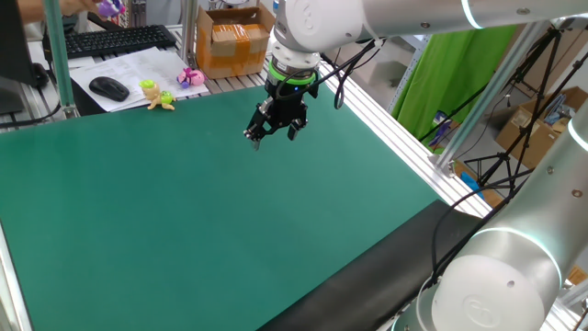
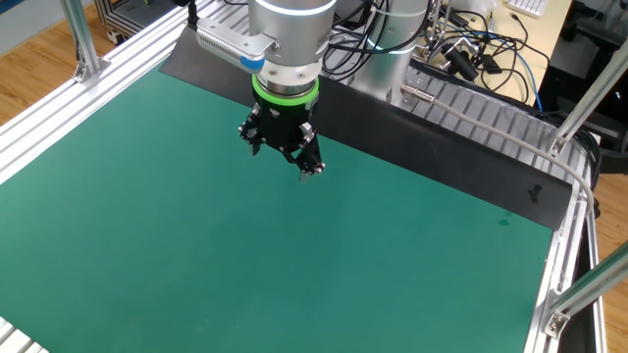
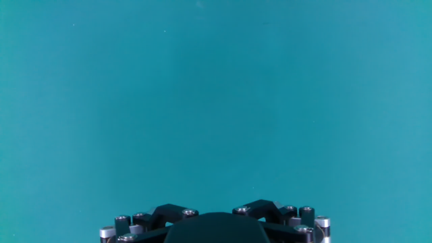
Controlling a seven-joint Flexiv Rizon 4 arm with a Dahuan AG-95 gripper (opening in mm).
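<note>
My gripper (image 1: pixel 275 137) hangs open above the green mat (image 1: pixel 175 211), its two fingers spread apart and nothing between them. Exterior view 2 shows the same gripper (image 2: pixel 285 163) over the part of the mat nearer the robot base, clear of the surface. Along the bottom of the wrist view, the black finger linkages (image 3: pixel 169 213) stand apart, with only bare mat beyond. A yellow-and-green toy (image 1: pixel 156 94) rests at the mat's far edge in exterior view 1. Behind it, a pink toy (image 1: pixel 190 77) lies by some papers.
At the upper left, a person's hand (image 1: pixel 72 5) holds a purple toy (image 1: pixel 110 8). A mouse (image 1: pixel 109 88), a keyboard (image 1: pixel 115 40) and a cardboard box (image 1: pixel 231 41) sit beyond the mat. Metal posts (image 1: pixel 189 32) rise along the frame. The mat itself is empty.
</note>
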